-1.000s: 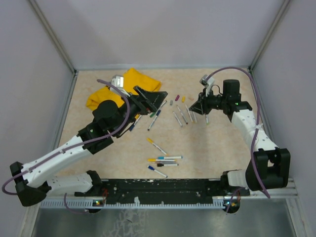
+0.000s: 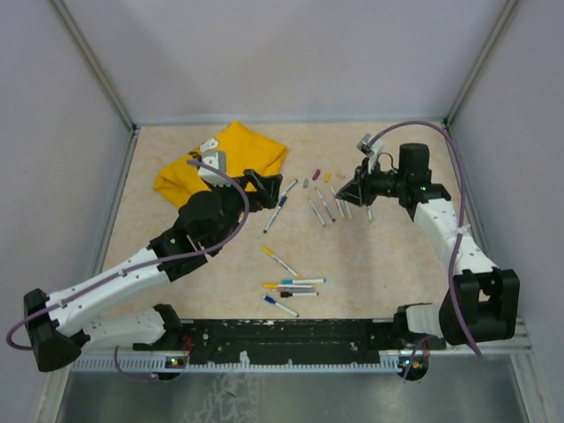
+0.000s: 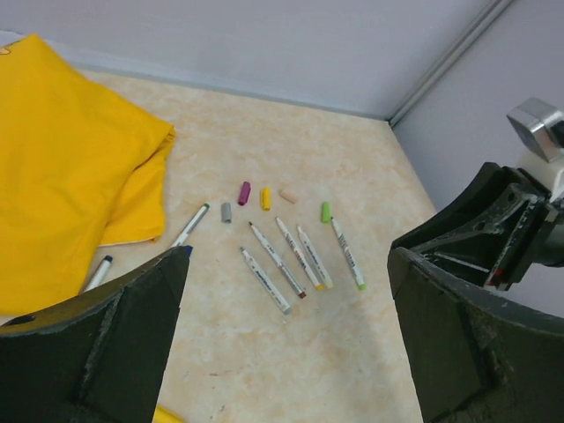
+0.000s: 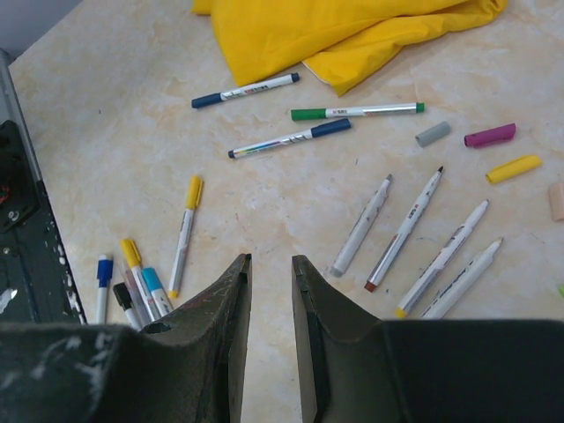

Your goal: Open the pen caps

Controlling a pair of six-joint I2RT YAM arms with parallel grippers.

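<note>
Several uncapped markers, among them a grey-tipped pen point(image 4: 362, 226) and a brown-ended pen point(image 4: 405, 229), lie on the table's right half. Above them are loose caps: a grey cap point(image 4: 433, 134), a purple cap point(image 4: 490, 135) and a yellow cap point(image 4: 514, 168). A green capped pen point(image 4: 357, 111) and two blue capped pens, one of them the nearer blue pen point(image 4: 289, 139), rest near the cloth. My left gripper point(image 2: 270, 190) hangs open over the area by these pens, nothing between its fingers. My right gripper is part open and empty, above the bare table.
A crumpled yellow cloth point(image 2: 231, 157) covers the back left. Capped markers, including a yellow-capped pen point(image 2: 280, 261), lie toward the front, close to the black front edge point(image 2: 291, 333). Bare table surrounds the front-right area.
The left gripper has drawn back a little to the left and lower in the top view. The right arm has barely moved. Pens and caps stay where they were.
</note>
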